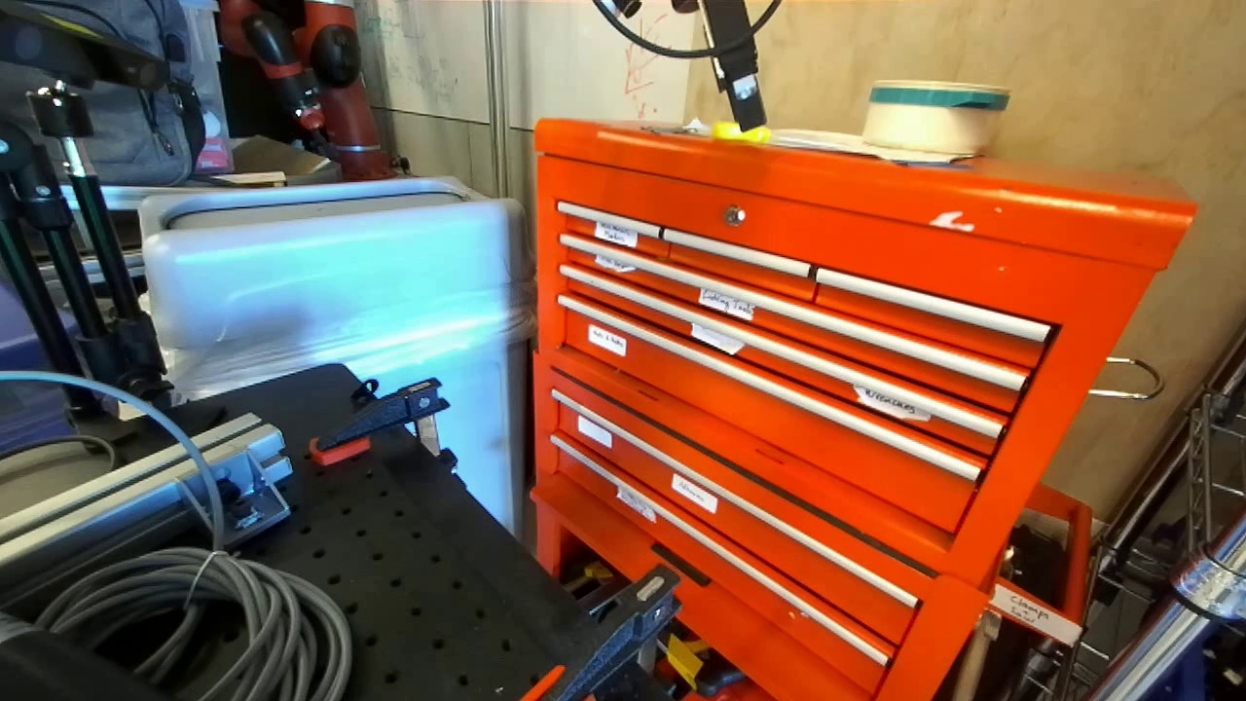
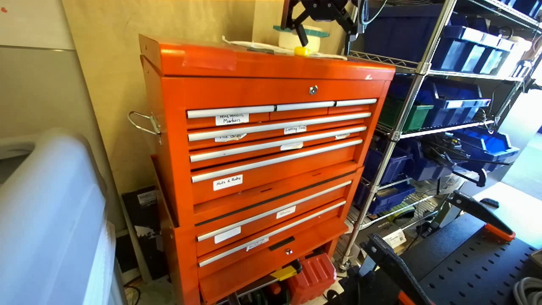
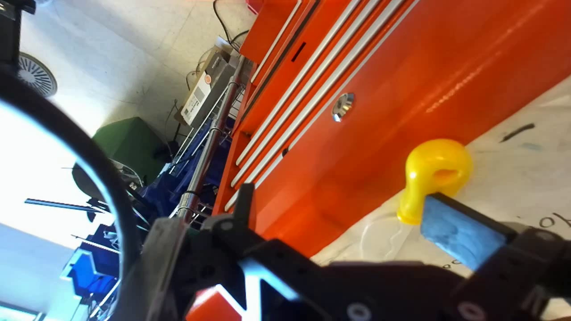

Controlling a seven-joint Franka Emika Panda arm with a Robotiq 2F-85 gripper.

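Note:
A yellow object with a rounded, hollow end (image 3: 436, 176) lies on the white sheet (image 3: 514, 176) on top of the red tool chest, by its front edge. My gripper (image 2: 325, 45) is low over the chest top, its fingers spread wide and empty. In the wrist view, one finger (image 3: 460, 230) with a blue pad overlaps the lower end of the yellow object; the other finger (image 3: 244, 206) stands well to the left. From exterior view 2, one fingertip is just above the yellow piece (image 2: 302, 51); whether it touches cannot be told.
On the red chest (image 1: 864, 181) a white tub with a teal rim (image 1: 935, 115) stands behind the gripper. Wire shelves with blue bins (image 2: 460, 104) rise beside the chest. A black perforated table (image 1: 385, 572) with clamps is in front. All chest drawers look closed.

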